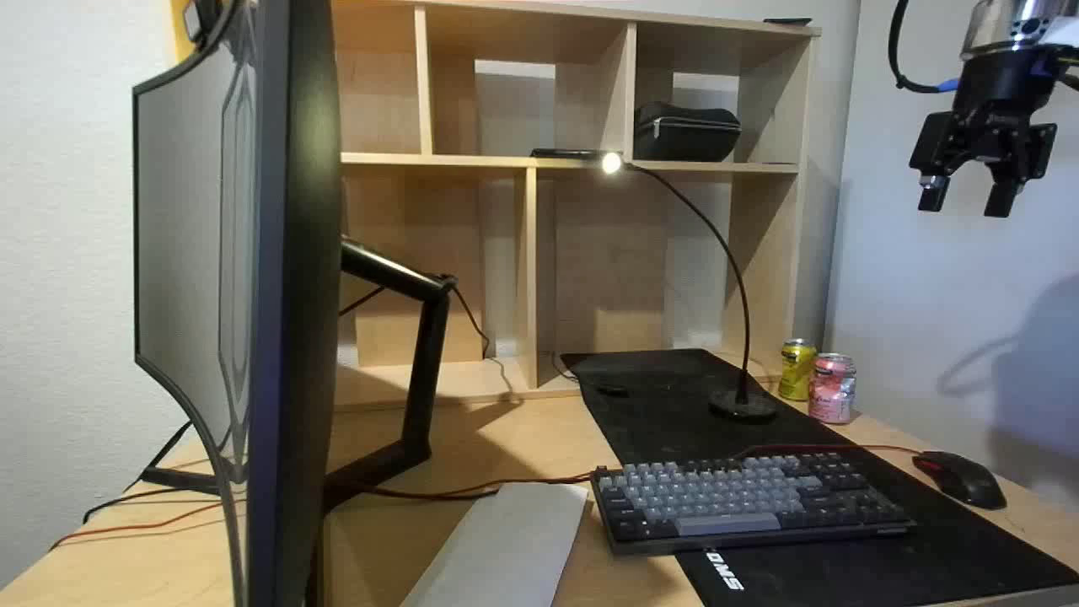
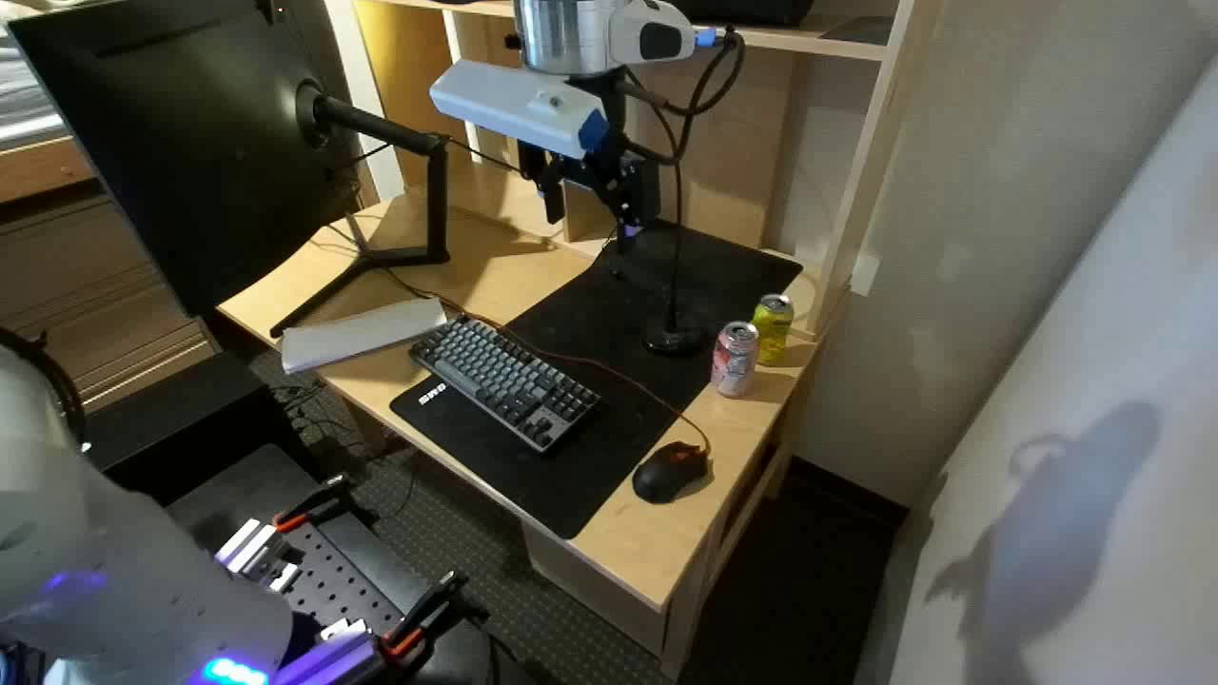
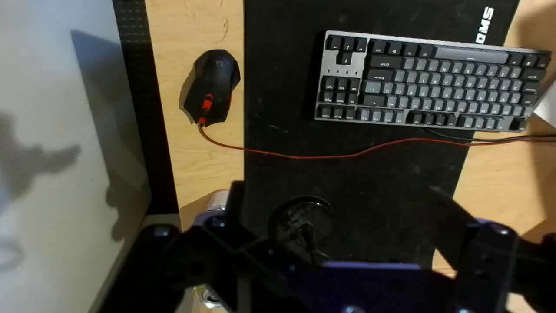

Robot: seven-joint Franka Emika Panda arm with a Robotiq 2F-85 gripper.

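My gripper point(image 1: 967, 197) hangs high at the upper right in exterior view 1, its two fingers spread and nothing between them. In exterior view 2 the gripper point(image 2: 590, 219) is above the far part of the desk. From the wrist, the keyboard point(image 3: 427, 83) and the black mouse point(image 3: 214, 86) with its red cable lie on the desk well clear of the fingers. A pink can point(image 1: 832, 389) and a yellow can point(image 1: 797, 369) stand upright beside the lamp base point(image 1: 743, 405). The gripper partly covers both cans in the wrist view.
A monitor point(image 2: 183, 126) on a black arm fills the desk's left side. The lamp's thin neck point(image 1: 730, 253) rises from the black mat point(image 2: 537, 479). Behind stands a wooden shelf point(image 1: 531, 273) holding a black case point(image 1: 688, 133). A wall point(image 2: 1028, 285) bounds the right.
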